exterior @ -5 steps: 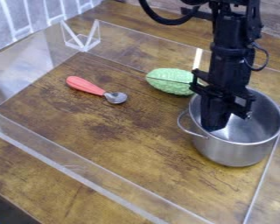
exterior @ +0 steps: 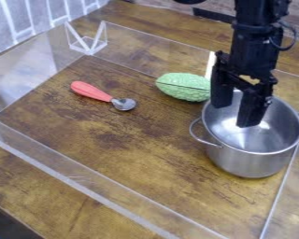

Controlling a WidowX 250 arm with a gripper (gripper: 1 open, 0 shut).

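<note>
My black gripper point(exterior: 234, 105) hangs over a steel pot point(exterior: 249, 157) with side handles on the right of the table, its fingers standing apart at the pot's mouth. Nothing shows between the fingers. A green, bumpy vegetable-like item point(exterior: 179, 86) lies just left of the pot. A spoon with a red handle point(exterior: 92, 91) lies further left on the wooden table.
Clear plastic panels edge the table point(exterior: 115, 177) at left and front. A small white frame point(exterior: 87, 39) stands at the back left. The middle and front of the wood are clear.
My gripper has risen from down inside the pot to higher over its mouth. The pot and the other items have not visibly moved.
</note>
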